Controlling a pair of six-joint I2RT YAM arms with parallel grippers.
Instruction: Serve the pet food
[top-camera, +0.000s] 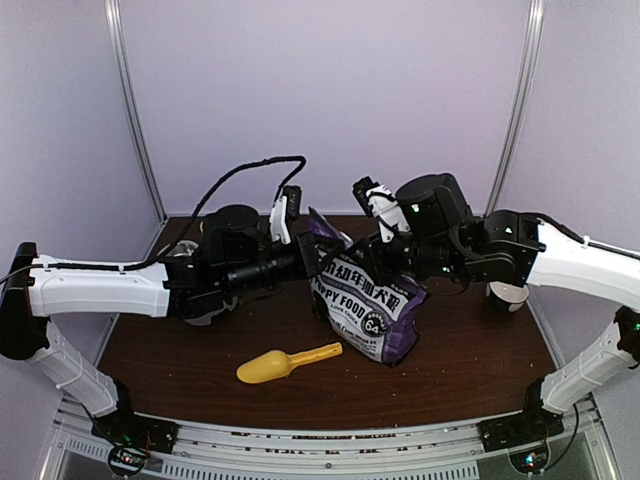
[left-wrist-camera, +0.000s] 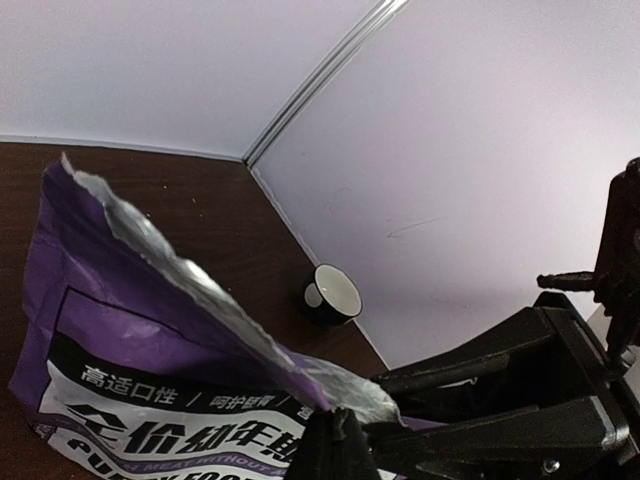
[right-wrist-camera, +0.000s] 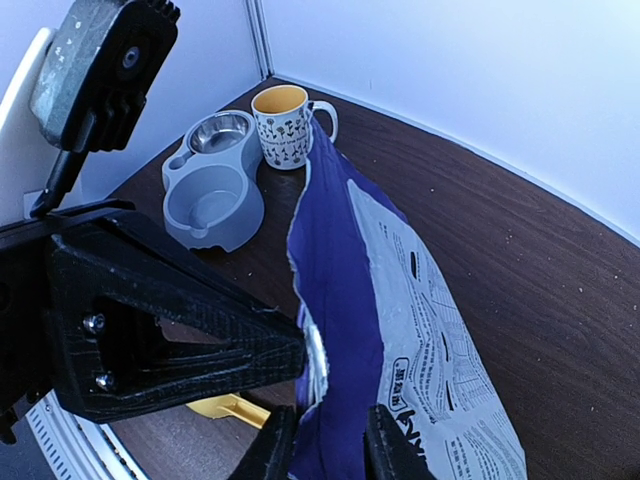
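The purple-and-white puppy food bag stands mid-table, its torn top edge crumpled. My left gripper is shut at the bag's top edge; in the right wrist view its black body reaches in from the left to that edge. My right gripper is at the same top edge, close beside the left one; in the right wrist view its fingertips stand apart in front of the bag. A yellow scoop lies in front of the bag.
A grey double pet bowl and a patterned mug stand at the left behind my left arm. A black-and-white cup sits at the right near the wall. The table's front is mostly clear.
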